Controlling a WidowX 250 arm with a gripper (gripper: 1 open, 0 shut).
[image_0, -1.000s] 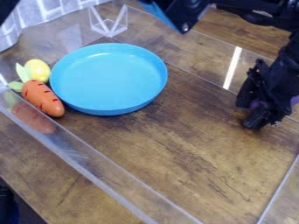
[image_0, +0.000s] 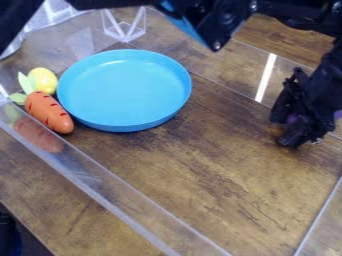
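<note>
My black gripper (image_0: 299, 118) is low at the right side of the wooden table, shut on a dark purple object that is mostly hidden behind its fingers; I cannot tell what it is. A blue round plate (image_0: 123, 88) lies at the upper left of the middle, well apart from the gripper.
A toy carrot (image_0: 48, 110) and a yellow lemon-like toy (image_0: 43, 79) lie left of the plate, by the clear plastic wall. The table's middle and front (image_0: 174, 180) are bare. The arm spans the top and right of the view.
The upper part of the arm has shifted slightly; the gripper stays at about the same place on the right.
</note>
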